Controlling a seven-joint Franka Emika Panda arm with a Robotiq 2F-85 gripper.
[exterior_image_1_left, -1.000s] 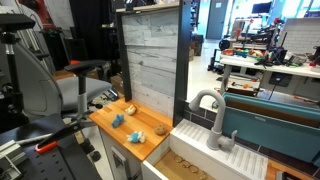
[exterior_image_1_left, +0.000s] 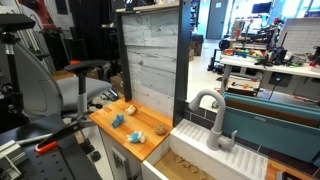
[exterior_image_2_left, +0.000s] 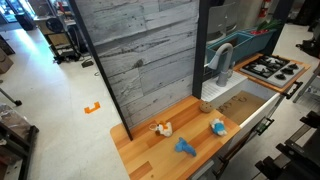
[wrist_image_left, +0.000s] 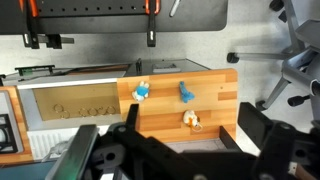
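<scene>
In the wrist view my gripper shows as two dark fingers standing apart, with nothing seen between them. It is above a wooden counter (wrist_image_left: 160, 78). On that counter lie a blue-and-white item (wrist_image_left: 141, 91), a blue item (wrist_image_left: 186, 92) and a small white-and-orange item (wrist_image_left: 191, 117). A round brown item (exterior_image_2_left: 207, 106) rests near the back, close to the faucet end; in the wrist view it does not show. An open drawer (wrist_image_left: 75, 87) adjoins the counter, with a few small things inside.
A grey faucet (exterior_image_1_left: 213, 112) rises behind the drawer. The white plank wall (exterior_image_2_left: 150, 60) bounds the counter's back. A stove top (exterior_image_2_left: 270, 68) lies at the far right end. Bare wood shows between the small items.
</scene>
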